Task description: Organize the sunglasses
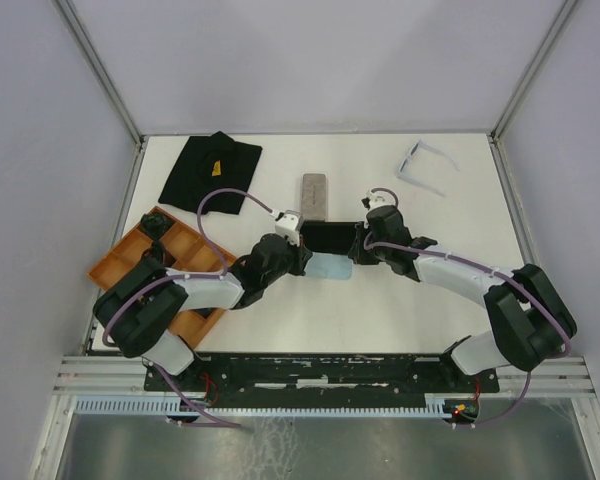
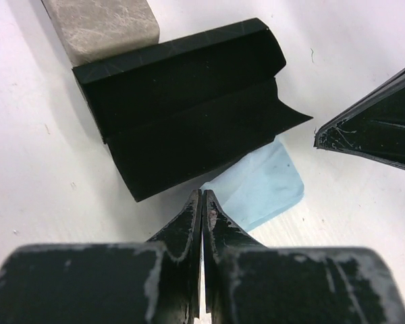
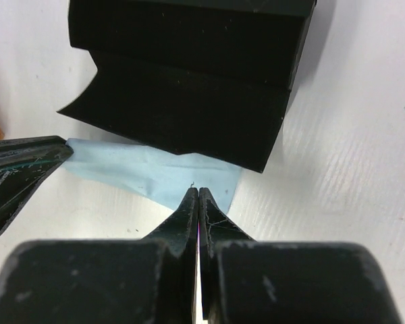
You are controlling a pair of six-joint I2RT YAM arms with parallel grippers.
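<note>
A light blue cloth [image 1: 328,267] lies just in front of the open black glasses case [image 1: 330,237], its far edge tucked close under the case's front flap. My left gripper is shut on the cloth's left end. In the right wrist view, my right gripper is shut above the cloth's other end; in the left wrist view, its fingertips [image 2: 324,137] look just clear of the cloth, with nothing seen between them. Pale-framed glasses [image 1: 410,165] lie at the back right.
Behind the black case sits a grey case [image 1: 314,195]. A black pouch [image 1: 212,172] with a yellow mark lies at the back left. The wooden compartment box [image 1: 130,262], holding dark items, stands left, partly under my left arm. Front middle is clear.
</note>
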